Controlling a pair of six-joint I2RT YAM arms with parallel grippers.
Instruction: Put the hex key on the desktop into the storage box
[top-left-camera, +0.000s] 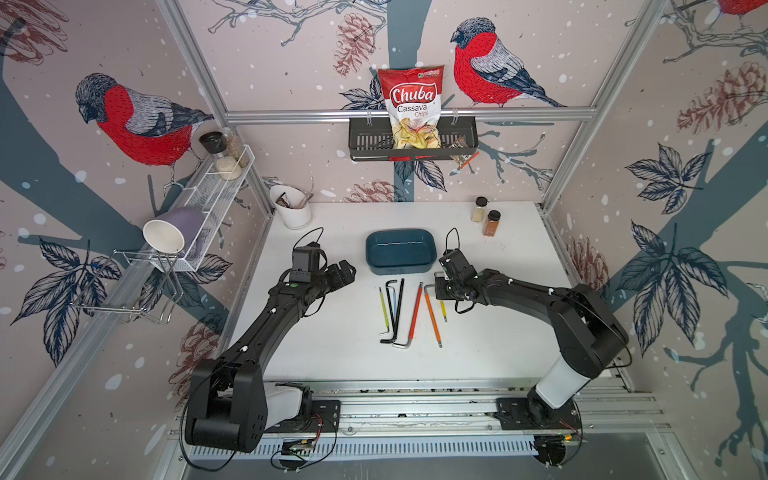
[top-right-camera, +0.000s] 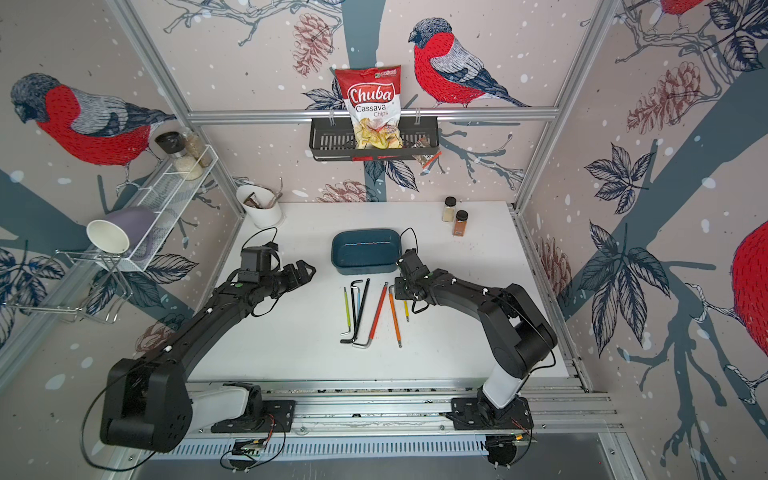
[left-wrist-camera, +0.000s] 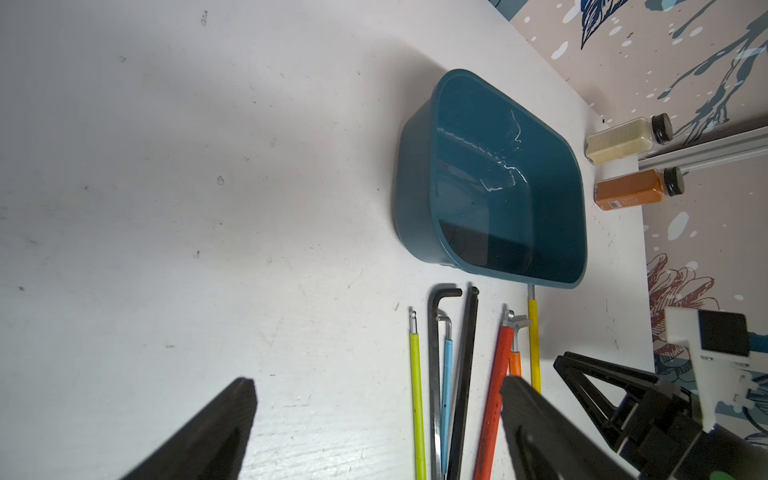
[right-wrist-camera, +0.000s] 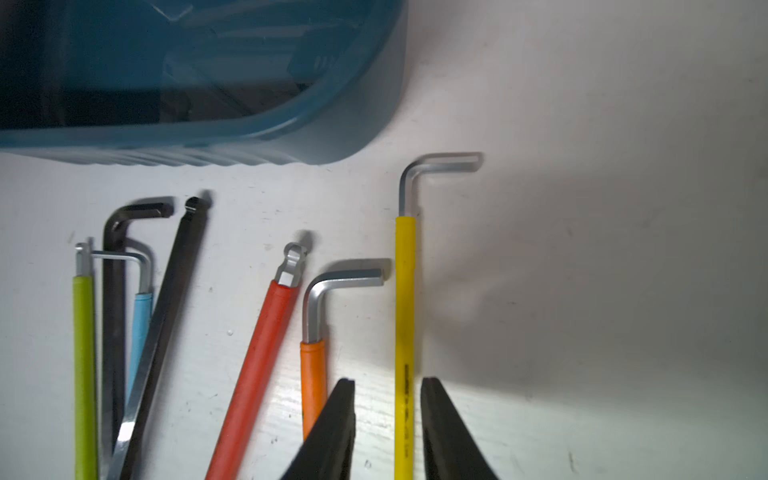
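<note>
Several hex keys lie in the middle of the desk: green (right-wrist-camera: 84, 352), two black (right-wrist-camera: 114, 304), light blue (right-wrist-camera: 140, 328), red (right-wrist-camera: 252, 376), orange (right-wrist-camera: 312, 384) and yellow (right-wrist-camera: 405, 296). The empty teal storage box (left-wrist-camera: 504, 200) sits just behind them. My right gripper is open just above the yellow key, whose handle runs between its fingertips. My left gripper hangs open over the desk left of the keys, nothing between its fingers.
Two spice jars (top-left-camera: 491, 224) stand at the back right, a white cup (top-left-camera: 292, 216) at the back left. A wire rack is on the left wall. The desk's left middle is clear.
</note>
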